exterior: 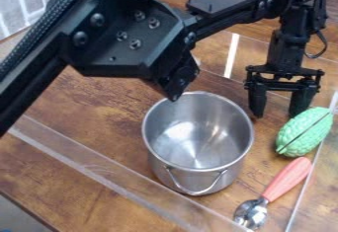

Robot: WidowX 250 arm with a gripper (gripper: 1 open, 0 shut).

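My gripper (279,100) hangs low over the wooden table at the right, open, with nothing between its fingers. It is just above and left of a green ribbed vegetable-like object (305,131), behind and right of a steel pot (199,153). An ice cream scoop (278,192) with a pink handle lies at the lower right, below the green object.
Bare table (73,142) fills the left side. Clear strips or edges run along the table's front and right. My black arm spans the upper left and top, hiding part of the table.
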